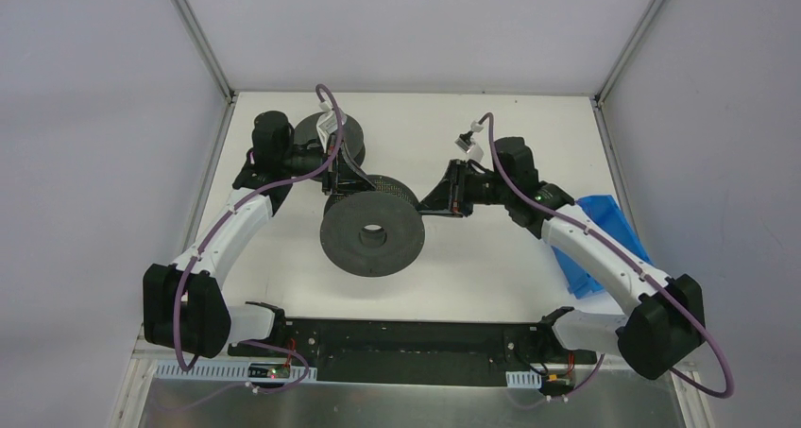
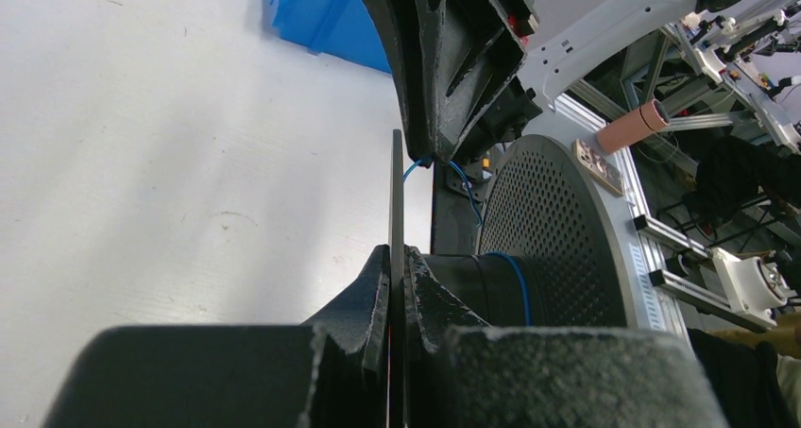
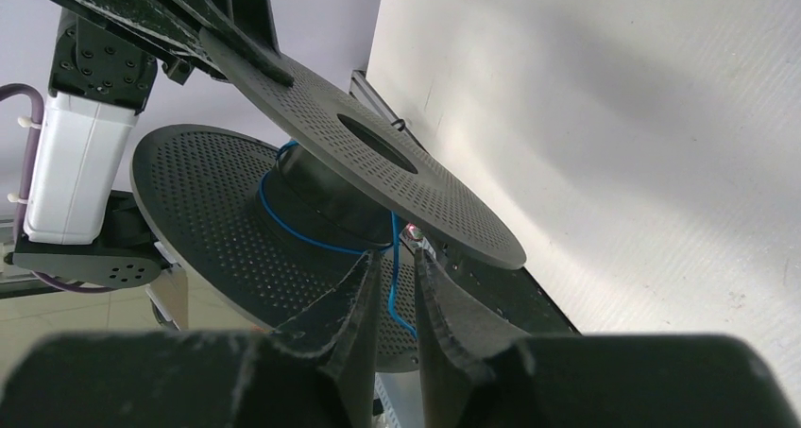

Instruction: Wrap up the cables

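Note:
A black spool [image 1: 340, 244] with perforated flanges is held up tilted over the table. My left gripper [image 1: 373, 189] is shut on the rim of one flange, which appears edge-on between its fingers in the left wrist view. Around the spool's core runs a blue cable [image 3: 310, 240], whose loose part hangs down past the near flange. My right gripper is at the spool's right side, its fingers slightly apart. The hanging cable shows in the gap between its fingertips; it does not look clamped.
Behind my left gripper a second black spool [image 1: 351, 130] stands on the table. A blue bin [image 1: 612, 230] lies at the right edge, partly behind the right arm. Bare white table [image 1: 472, 277] spreads between spool and bin.

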